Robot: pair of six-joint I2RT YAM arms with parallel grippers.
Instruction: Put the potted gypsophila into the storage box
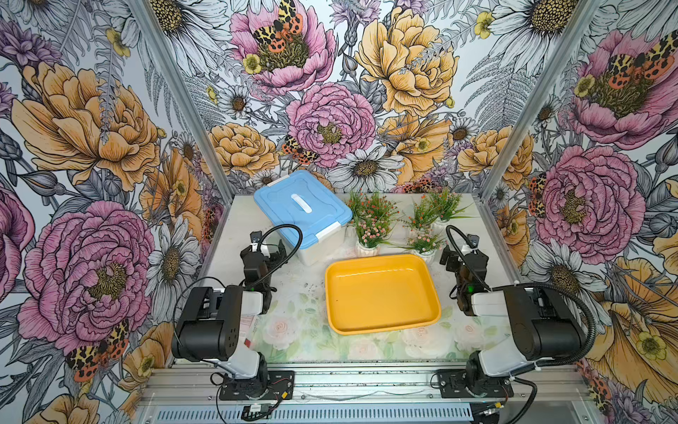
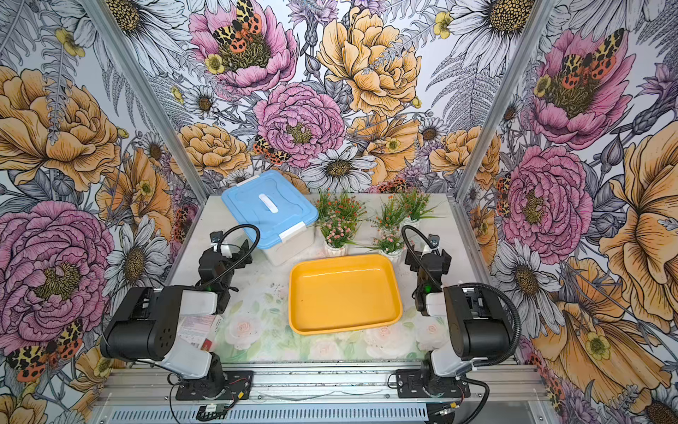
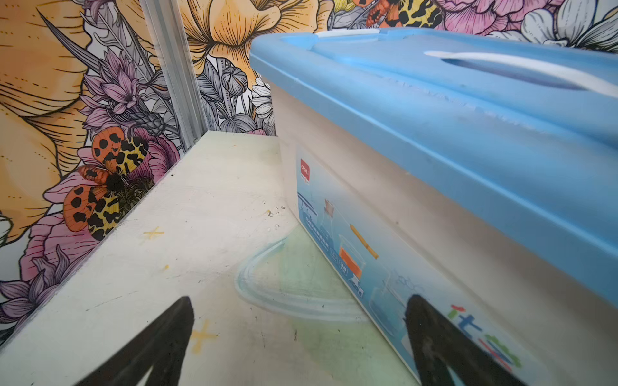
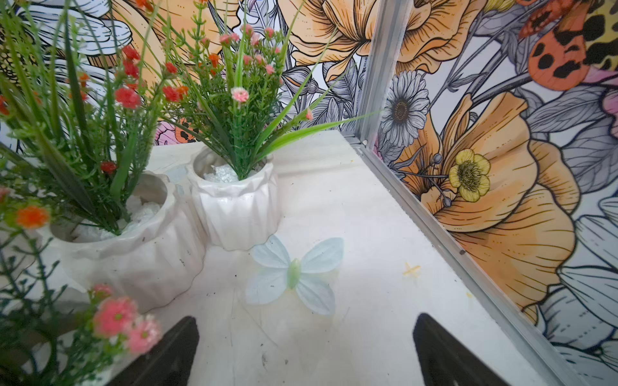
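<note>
The storage box [image 3: 386, 212] has clear walls and a blue lid [image 1: 302, 201] resting on it, at the back left of the table. Several flowering plants in white pots stand to its right, among them a pink-flowered one [image 1: 373, 229] and a smaller one [image 1: 425, 241]. In the right wrist view, two white pots [image 4: 235, 199] show clearly; a third plant is cut off at the lower left. My left gripper is open in front of the box's side, with nothing between its fingers. Open and empty too, my right gripper points at bare table right of the pots.
A shallow yellow tray [image 1: 381, 328], empty, lies at the front middle, between the arms and just before the plants. Metal frame posts [image 4: 379, 77] and patterned walls bound the table. Bare table [image 3: 173, 225] shows left of the box.
</note>
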